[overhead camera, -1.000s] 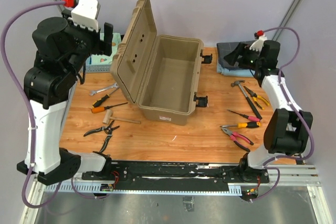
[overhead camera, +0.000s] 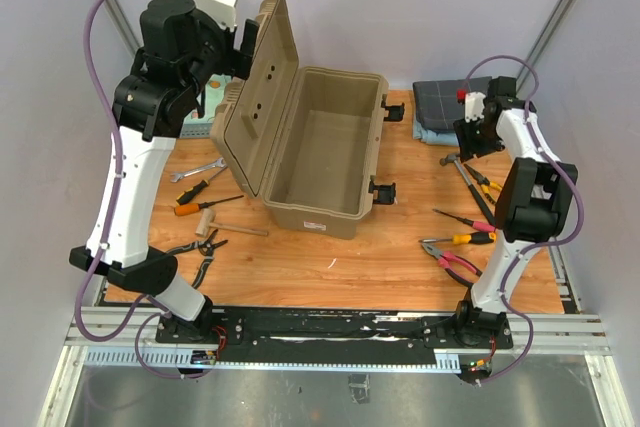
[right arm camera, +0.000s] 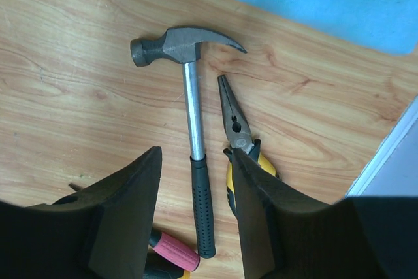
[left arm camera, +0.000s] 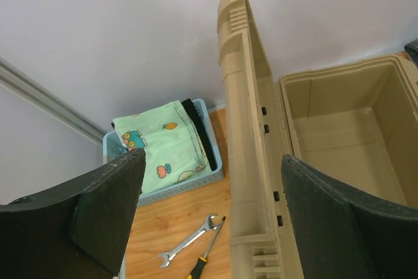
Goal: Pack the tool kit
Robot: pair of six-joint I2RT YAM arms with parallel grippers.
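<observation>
An open tan tool case (overhead camera: 322,147) stands mid-table, its lid (left arm camera: 245,135) upright on the left. My left gripper (overhead camera: 225,57) is raised above that side, part open and empty. My right gripper (overhead camera: 470,137) hangs above a hammer (right arm camera: 192,109) and needle-nose pliers (right arm camera: 235,122), open, nothing between its fingers. Screwdrivers and pink-handled pliers (overhead camera: 450,262) lie at right front. A wrench (left arm camera: 186,243), screwdrivers, a mallet (overhead camera: 230,225) and shears (overhead camera: 200,252) lie at left.
A folded dark and blue cloth (overhead camera: 450,107) lies at back right; a blue basket (left arm camera: 212,155) with cloths at back left. The table in front of the case is clear.
Both arms have moved: the left gripper toward the right over the lid's side, the right gripper now pointing down over the hammer and pliers.
</observation>
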